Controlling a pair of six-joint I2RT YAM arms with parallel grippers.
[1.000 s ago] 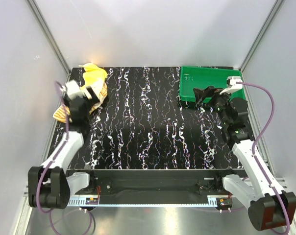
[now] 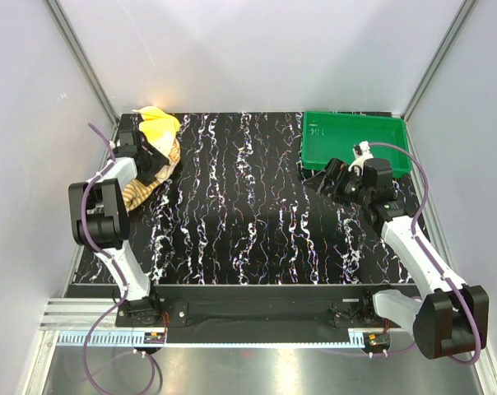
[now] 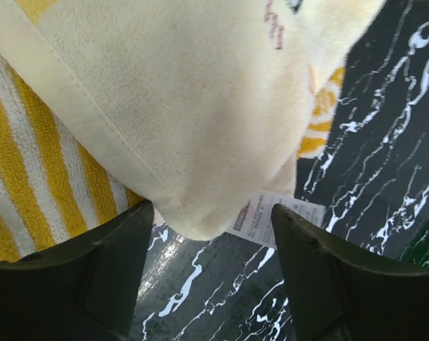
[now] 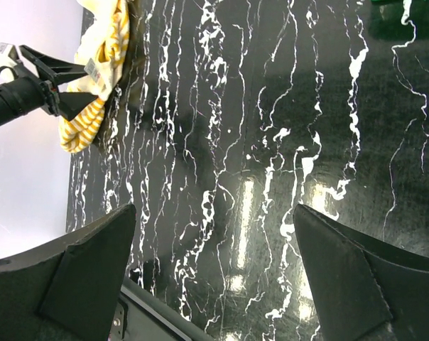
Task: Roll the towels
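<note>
A pile of yellow and white towels (image 2: pixel 158 123) lies at the left side of the table, some striped. My left gripper (image 2: pixel 154 164) is down on the pile; in the left wrist view its part-open fingers (image 3: pixel 94 277) sit either side of a cream towel corner (image 3: pixel 200 206), with a striped towel (image 3: pixel 37 170) beside it. My right gripper (image 2: pixel 326 181) stands open above the table in front of the green bin, with nothing between its fingers.
A green bin (image 2: pixel 355 117) sits at the back right. The middle of the marbled table (image 2: pixel 240 206) is clear. Walls bound the sides and back.
My left arm has swung in onto the towel pile, shifting the gripper much lower lately. The right arm moved a little left and toward the front.
</note>
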